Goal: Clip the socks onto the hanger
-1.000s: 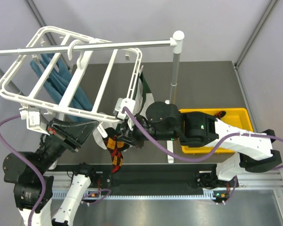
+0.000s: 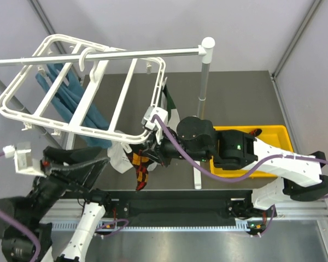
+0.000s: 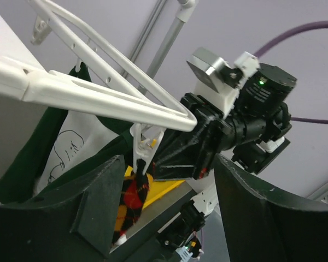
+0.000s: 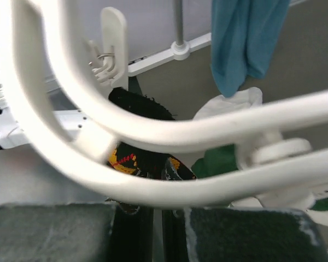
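The white hanger point(image 2: 79, 112) hangs from the rail. A black sock with yellow and red patches point(image 2: 139, 164) dangles under its front right corner, just below a white clip point(image 3: 145, 148) in the left wrist view. Whether the clip grips it cannot be told. My right gripper point(image 2: 153, 153) is close beside that clip, its fingers point(image 4: 251, 234) together; the sock reaches their tips, but none shows clearly between them. Left of the sock, my left gripper point(image 2: 101, 166) stands apart with its fingers point(image 3: 93, 207) spread and empty. A blue cloth point(image 2: 79, 103) hangs at the hanger's left side.
A green and white cloth point(image 3: 71, 144) hangs behind the right corner. The yellow bin point(image 2: 287, 143) sits at the right, with a dark, red-marked item inside. The metal rail point(image 2: 136, 54) and its upright point(image 2: 204, 90) stand close to my right arm.
My left gripper has withdrawn left and to the front from the clip, toward the camera. My right gripper and the patterned sock have shifted slightly right, and the sock hangs a little higher.
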